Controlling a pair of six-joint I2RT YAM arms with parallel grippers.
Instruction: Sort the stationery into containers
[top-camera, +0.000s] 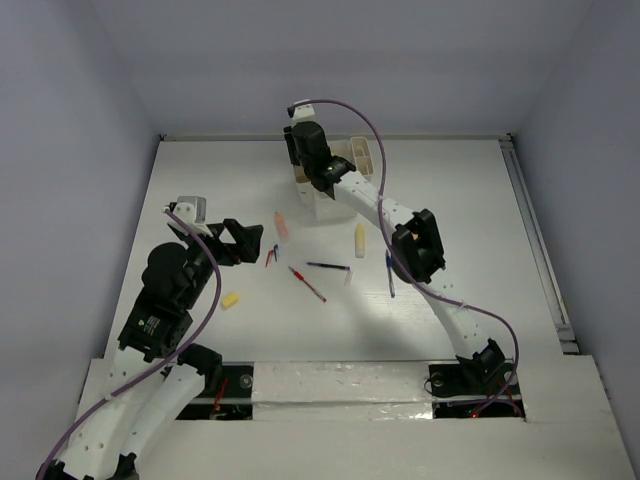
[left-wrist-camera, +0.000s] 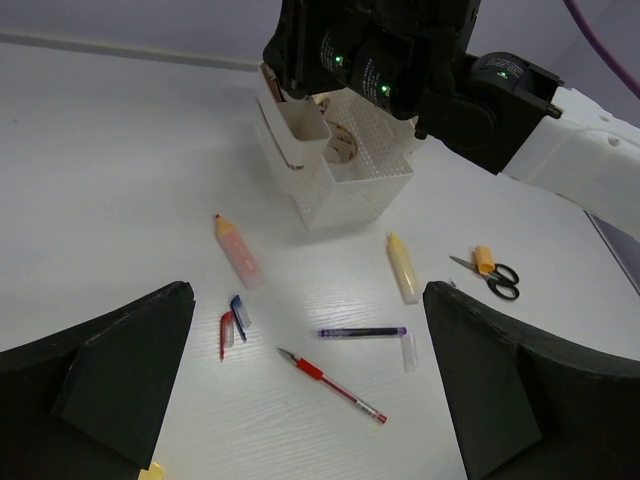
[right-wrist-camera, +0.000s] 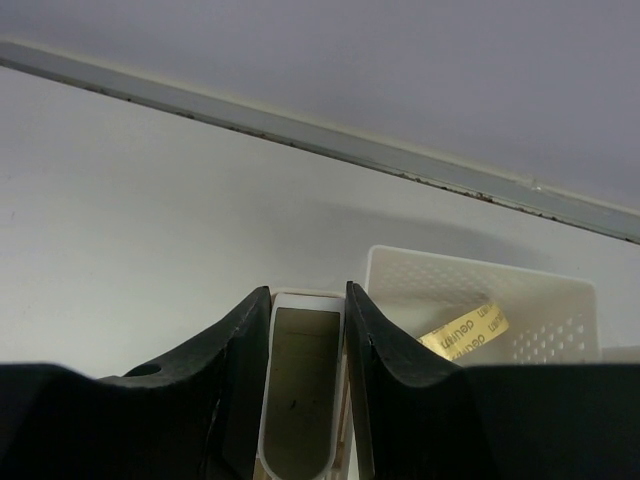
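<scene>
My right gripper is shut on a narrow white-rimmed object over the left side of the white container (right-wrist-camera: 480, 275); a yellow item (right-wrist-camera: 465, 330) lies inside the container. My left gripper (top-camera: 245, 240) stands open, empty, left of the loose stationery. On the table are a pink highlighter (left-wrist-camera: 238, 250), a yellow highlighter (left-wrist-camera: 403, 267), a red pen (left-wrist-camera: 330, 385), a dark pen (left-wrist-camera: 360, 331), small red and blue caps (left-wrist-camera: 240, 315), scissors (left-wrist-camera: 502, 283) with an orange item (left-wrist-camera: 484, 258), and a small yellow piece (top-camera: 230, 300). A blue pen (top-camera: 390, 275) lies near the right arm.
The white perforated containers (left-wrist-camera: 350, 200) stand at the back middle, against little free room before the back wall. The table (top-camera: 190, 170) is clear at back left and at right.
</scene>
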